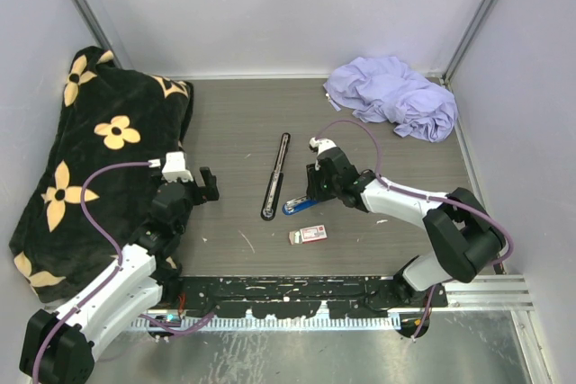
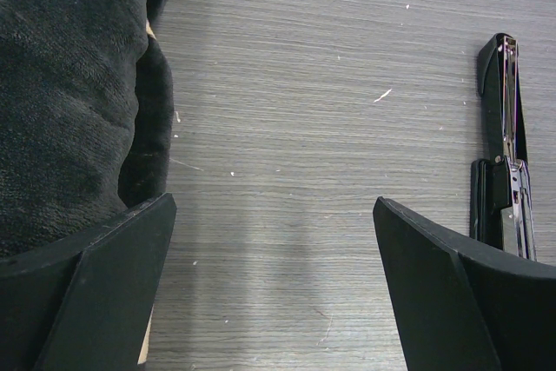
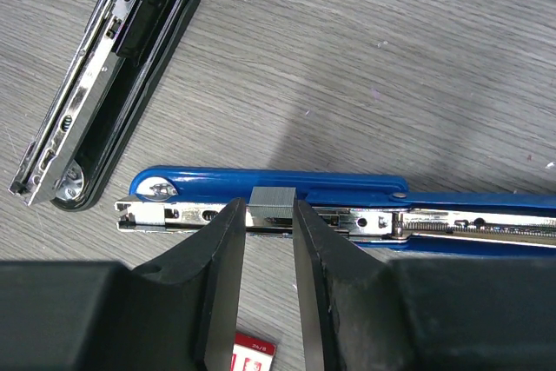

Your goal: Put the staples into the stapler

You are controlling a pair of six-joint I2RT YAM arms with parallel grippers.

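A blue stapler [image 3: 191, 182] lies opened out along the table, its metal channel exposed. My right gripper is over that channel, shut on a small silver strip of staples [image 3: 273, 195]. A black stapler [image 1: 274, 177], also opened out, lies left of it, seen in all three views. A red-and-white staples box [image 1: 308, 234] lies nearer the front edge. My left gripper stands open over bare table at the left, nothing between its fingers.
A black flowered cushion [image 1: 117, 132] fills the left side. A lilac cloth [image 1: 396, 96] is bunched at the back right. Bare table [image 1: 234, 123] lies at the back middle and around the staplers.
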